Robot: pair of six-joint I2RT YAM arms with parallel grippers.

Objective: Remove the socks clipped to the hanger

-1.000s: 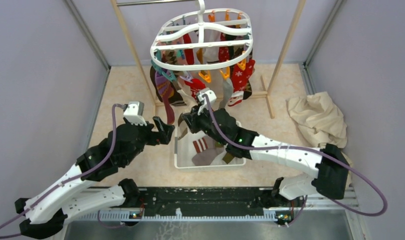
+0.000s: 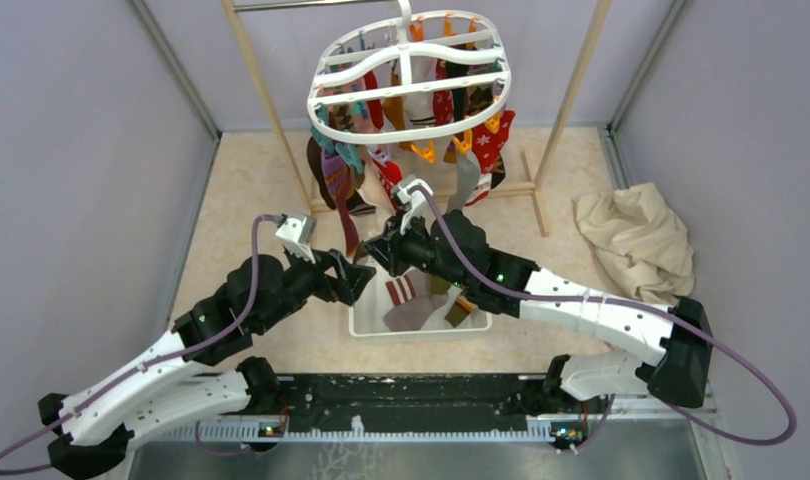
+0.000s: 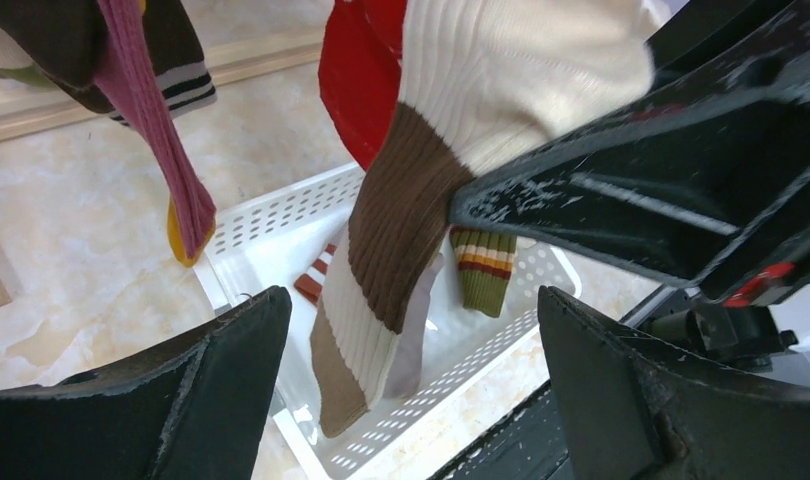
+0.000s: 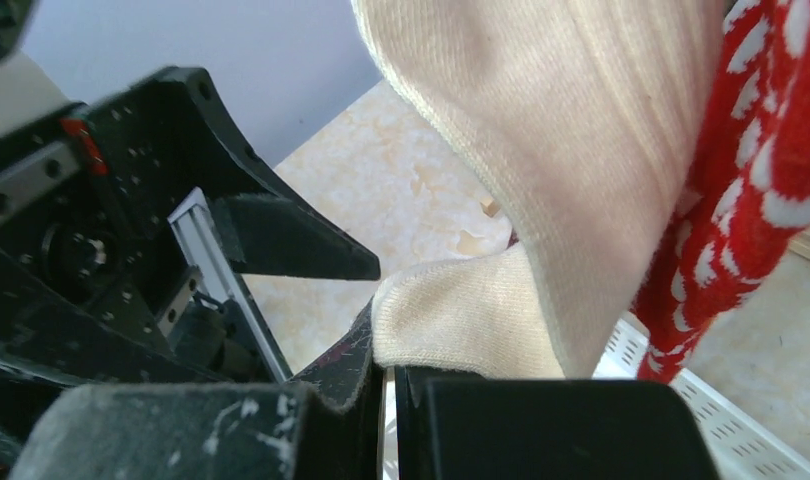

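A cream sock with brown bands (image 3: 391,220) hangs down, and my right gripper (image 2: 373,250) is shut on a fold of it. In the right wrist view the sock's cream cloth (image 4: 581,170) enters between the closed fingertips. My left gripper stands open beside it. Its fingers (image 3: 231,370) frame the sock's lower end from this view, but whether they touch it I cannot tell. The white oval hanger (image 2: 411,133) is overhead, with several socks on coloured clips, among them a red-and-white one (image 4: 751,180). The cream sock's clip is hidden.
Below the grippers sits a white basket (image 2: 421,335) with several socks in it. A purple sock (image 3: 161,150) hangs at the left. The wooden stand (image 2: 571,90) rises at the sides, and a beige cloth (image 2: 636,240) lies at the right.
My left gripper has moved right and slightly down, close to the right gripper. The right arm has shifted slightly right. The hanger has swung a little to the right.
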